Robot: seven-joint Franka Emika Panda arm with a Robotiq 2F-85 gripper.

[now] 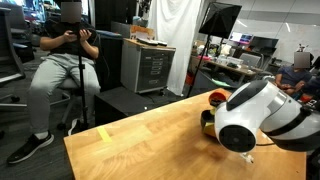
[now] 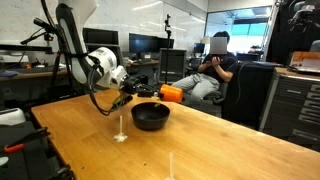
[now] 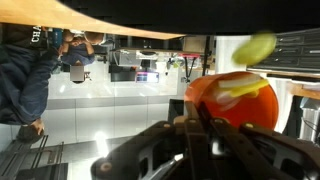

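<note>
An orange cup (image 2: pixel 171 94) is tipped on its side above the black bowl (image 2: pixel 150 117), with my gripper (image 2: pixel 153 91) shut on it. The wrist view looks into the cup's orange inside (image 3: pixel 262 100), where something yellow (image 3: pixel 240 88) lies. A second yellow piece (image 3: pixel 262 48) shows outside the cup mouth, between it and the dark bowl (image 3: pixel 200 14). Dark fingers (image 3: pixel 225 150) run along the cup at the lower right. From exterior view 1, the cup (image 1: pixel 217 97) appears just over the bowl (image 1: pixel 208 117), partly behind the white arm. The inside of the bowl is partly visible.
A thin white upright stick on a small base (image 2: pixel 121 128) stands in front of the bowl, and another white stick (image 2: pixel 171 166) is near the table's front edge. The wooden table (image 2: pixel 240 145) is clear to the right. People sit beyond it.
</note>
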